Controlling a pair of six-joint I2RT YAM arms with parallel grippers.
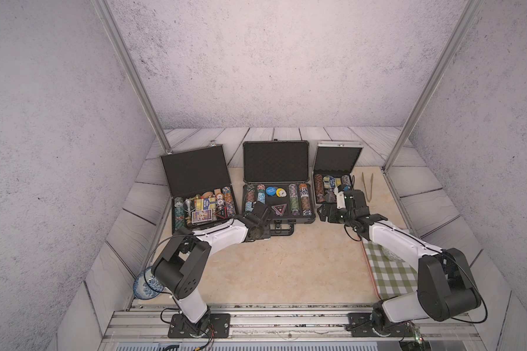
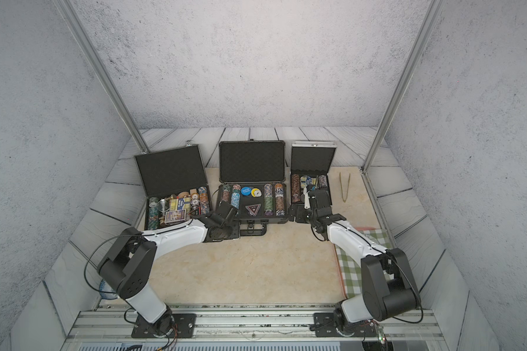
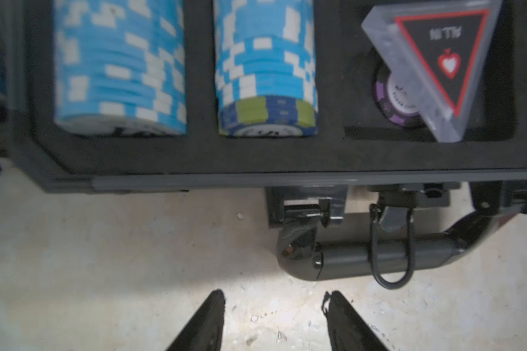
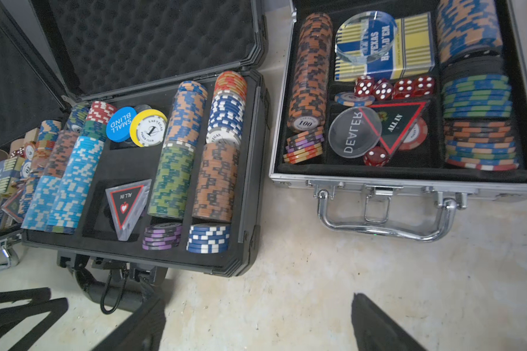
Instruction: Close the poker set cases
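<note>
Three poker cases stand in a row with their lids raised. The left case [image 1: 165, 204] holds chips and cards, and my left arm covers part of its front. In the middle, the black case [image 3: 216, 158] has its handle [image 3: 386, 257] toward me; my left gripper hovers in front of it, fingers apart with nothing between. The silver case [image 4: 392, 186] on the right has its lid [image 2: 313, 158] up. Before and above its front, my right gripper is spread open and empty, over bare table beside the silver handle [image 4: 386, 232].
Tongs [image 1: 367, 186] lie right of the silver case. A green checked cloth [image 1: 392, 275] covers the front right, and a blue-patterned plate [image 1: 148, 285] sits at the front left. The table's middle front [image 1: 292, 263] is clear.
</note>
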